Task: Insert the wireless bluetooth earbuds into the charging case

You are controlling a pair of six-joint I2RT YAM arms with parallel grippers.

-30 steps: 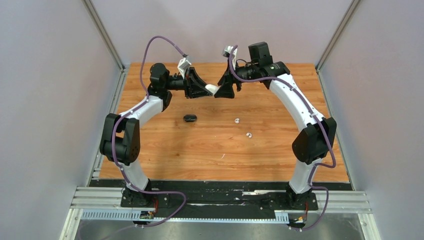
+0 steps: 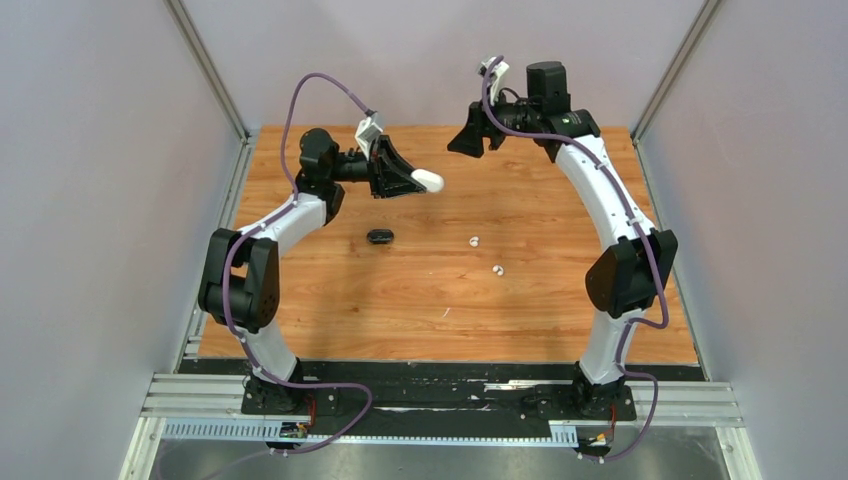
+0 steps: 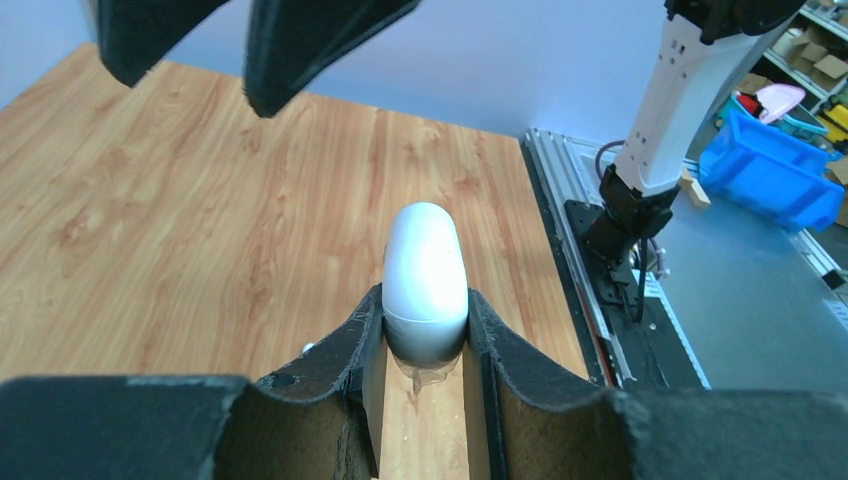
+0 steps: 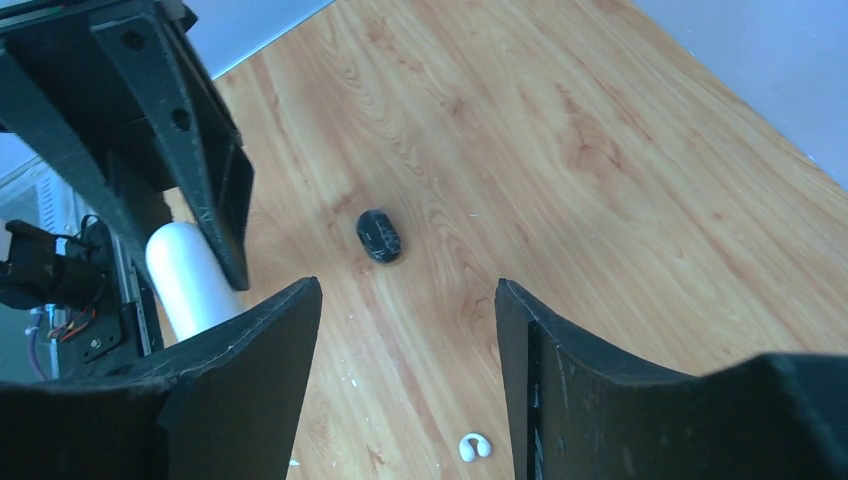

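A white charging case [image 3: 425, 270] is gripped between the fingers of my left gripper, its rounded end sticking out and a seam line across it. In the top view this case [image 2: 430, 181] hangs above the table's far middle. Up and to its right, my right gripper [image 2: 467, 149] is open and empty, clear of the case. In the right wrist view, the case [image 4: 192, 280] is at the lower left, beyond one right finger [image 4: 285, 350]. Two small white earbud spots, one earbud [image 2: 474, 241] and another earbud [image 2: 498, 270], lie apart on the tabletop.
A small black case-like object [image 2: 380, 236] rests on the wooden table [image 2: 540, 320] below the left gripper. Tiny white specks lie nearer the front. Otherwise the front and right of the tabletop are bare; pale walls enclose the sides and back.
My right gripper, which was at the case's free end, has moved away up and to the right. The white case stays with my left gripper, which has hardly moved.
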